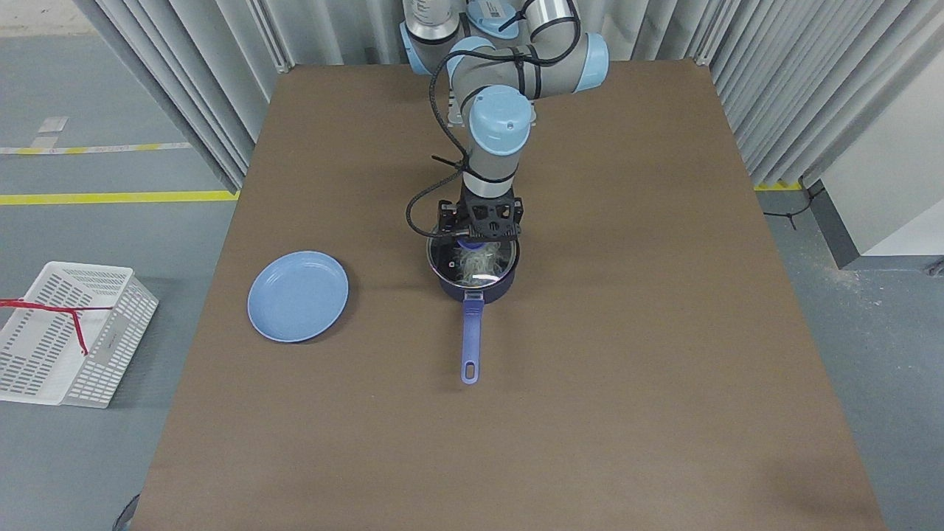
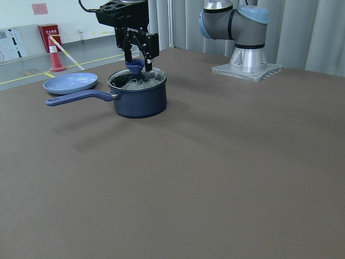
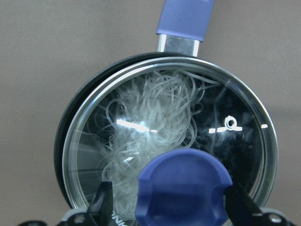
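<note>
A navy saucepan [image 2: 137,105] with a long blue handle [image 1: 470,341] stands on the table, white noodle-like strands under its glass lid [image 3: 225,113]. My gripper is over the lid, fingers either side of the blue knob [image 3: 183,188]. The right finger meets or nearly meets the knob; a gap shows at the left one in the wrist view. I cannot tell whether it grips. A blue plate [image 1: 297,296] lies apart, to the pan's left in the front view.
The brown table [image 1: 619,372] is clear around the pan and plate. A white basket [image 1: 115,345] sits on the floor to the left. Curtains line the back.
</note>
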